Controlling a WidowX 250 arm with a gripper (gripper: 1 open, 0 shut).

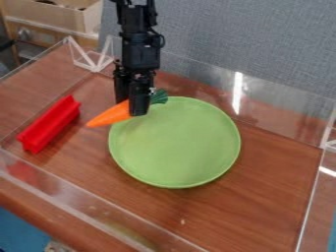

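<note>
My black gripper [137, 101] hangs over the back left edge of the green plate [175, 155]. An orange toy carrot [108, 115] with a green top sits at its fingers, raised at the plate's rim and pointing left toward the red tray. The fingers overlap the carrot, so I cannot tell whether they are closed on it.
A red tray [51, 124] lies on the wooden table [237, 217] to the left. Clear walls border the table, with a white rack [86, 59] and a box [53, 12] at the back left. The front right is clear.
</note>
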